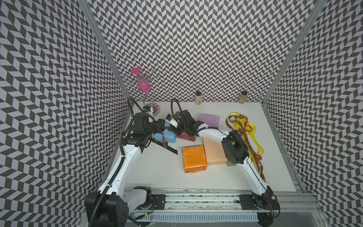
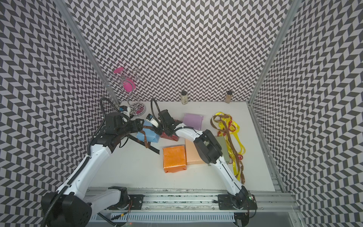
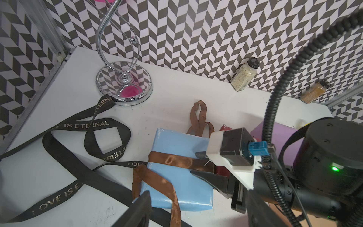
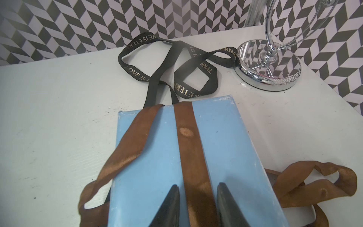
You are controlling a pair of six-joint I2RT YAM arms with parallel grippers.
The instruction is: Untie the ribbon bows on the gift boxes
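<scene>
The light blue gift box [image 3: 181, 193] lies on the table with a brown ribbon [image 3: 177, 160] across its top. One loose end of this ribbon hangs over the box's near side, and looped ribbon lies behind the box. My right gripper is at the box top, its fingers apart on either side of the flat ribbon band; contact with the ribbon is unclear. Facing the box from the left, my left gripper stands wide open with nothing held. A long black printed ribbon [image 3: 68, 158] lies loose left of the box and partly under it.
A red box [image 1: 187, 137] adjoins on the right. Orange [image 1: 194, 158], peach [image 1: 211, 151] and lilac [image 1: 209, 120] boxes carry no visible ribbon. Loose yellow ribbons [image 1: 249, 130] pile at the right. A chrome stand [image 3: 124, 85] rises behind the black ribbon. Front-left table is clear.
</scene>
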